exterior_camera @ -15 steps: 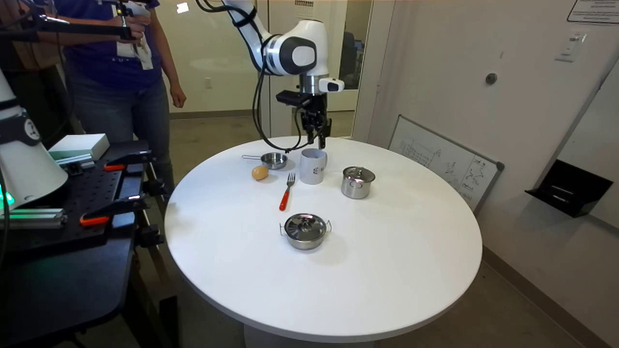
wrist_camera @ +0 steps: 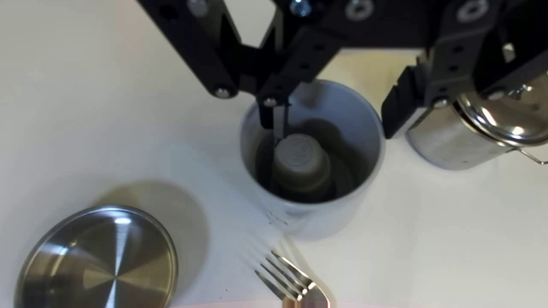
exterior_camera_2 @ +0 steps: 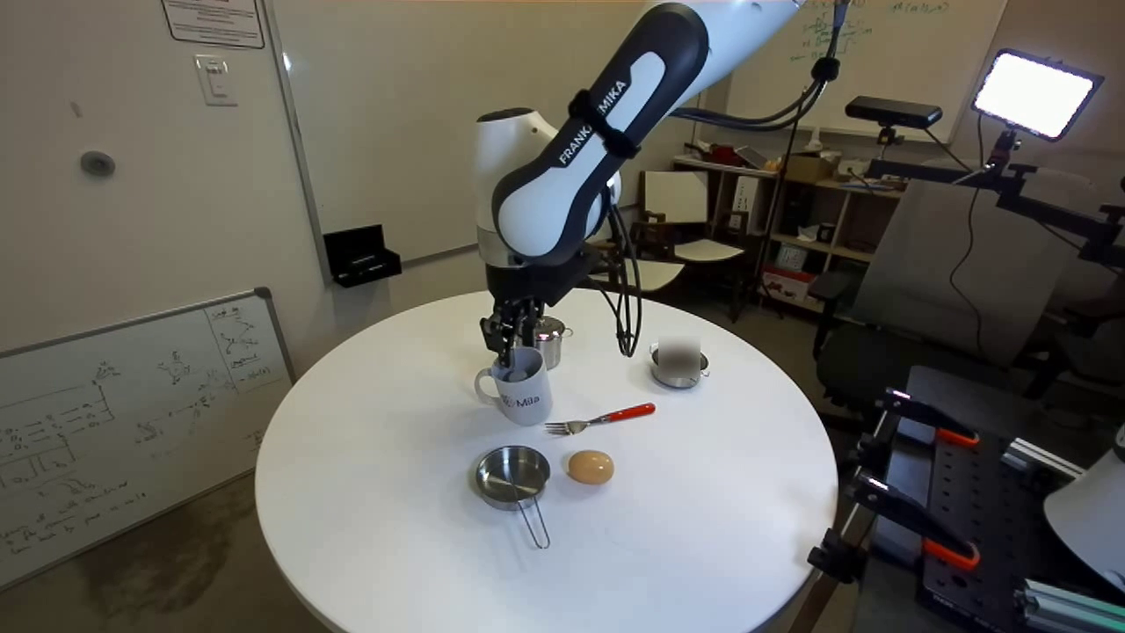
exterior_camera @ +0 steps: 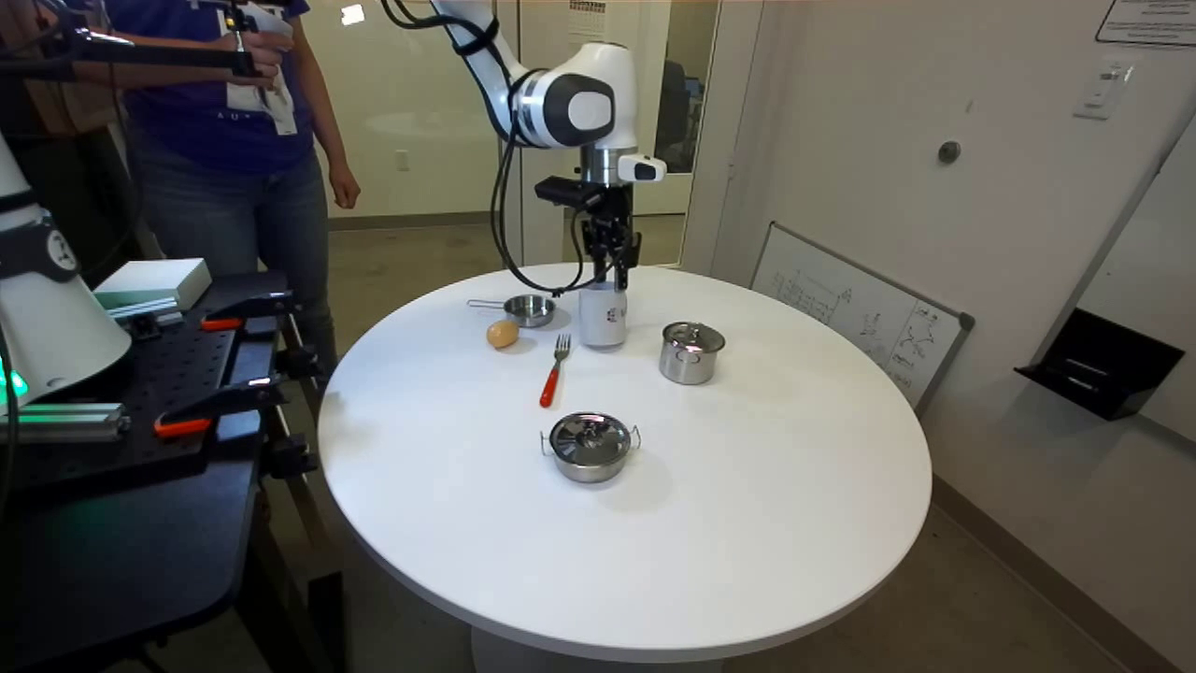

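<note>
A white mug (exterior_camera_2: 524, 389) with dark lettering is on the round table, its handle showing in exterior view 2. My gripper is down over the mug from above, shut on it. In the wrist view one finger (wrist_camera: 280, 120) reaches inside the mug and the other finger (wrist_camera: 400, 110) is outside the right rim, with the mug wall between them; the gap looks wide. A grey rounded object (wrist_camera: 300, 156) sits inside the mug, close to the inner finger. Whether the mug base is fully on the table is hard to tell.
A lidded steel pot (exterior_camera: 687, 354) stands close to the mug. Around it lie a fork (exterior_camera: 554, 372) with a red handle, a brown egg (exterior_camera_2: 591, 468) and a small steel pan (exterior_camera_2: 512, 476). A second lidded pot (exterior_camera: 590, 448) stands apart. The table's right side is clear.
The gripper has come down slightly. In exterior view 1 the mug has shifted a little toward the back and turned, so its handle no longer shows there.
</note>
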